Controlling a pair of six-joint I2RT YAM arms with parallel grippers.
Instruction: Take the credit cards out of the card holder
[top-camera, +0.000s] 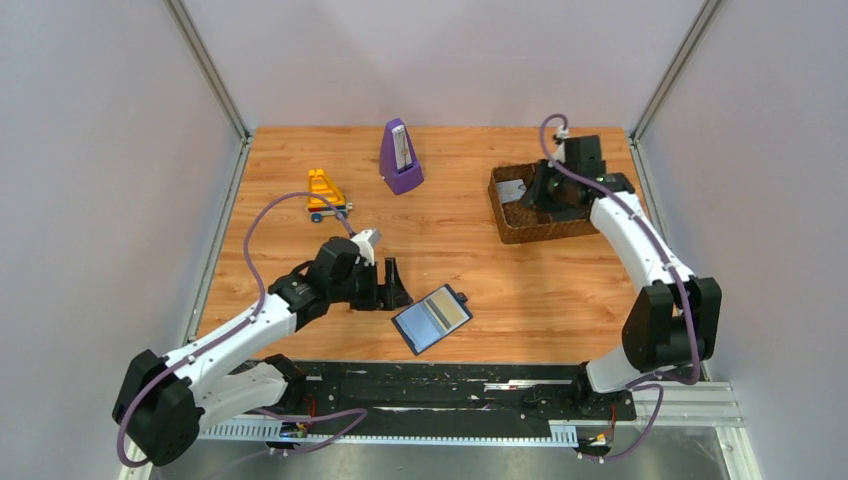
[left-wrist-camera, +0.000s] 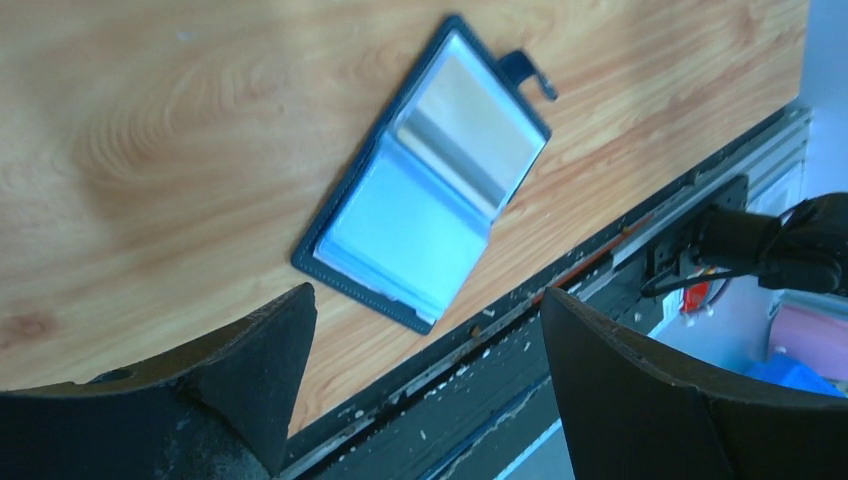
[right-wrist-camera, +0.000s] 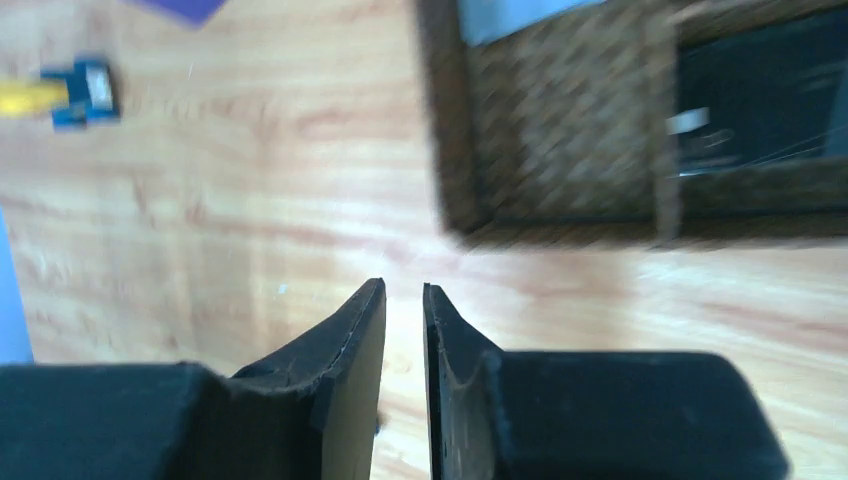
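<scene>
The card holder (top-camera: 432, 318), a dark flat case with a blue card and a beige band, lies near the front middle of the table; in the left wrist view the holder (left-wrist-camera: 410, 210) fills the centre, with a tab at its upper end. My left gripper (top-camera: 390, 283) hangs just left of it, open, nothing between its fingers. My right gripper (top-camera: 550, 190) is over the wicker basket at the back right; in the right wrist view its fingertips (right-wrist-camera: 365, 310) stand slightly apart, with nothing visible between them.
The wicker basket (top-camera: 525, 230) has compartments with small items. A purple metronome (top-camera: 400, 170) and a yellow toy (top-camera: 320, 190) stand at the back left. The table's centre and right front are clear.
</scene>
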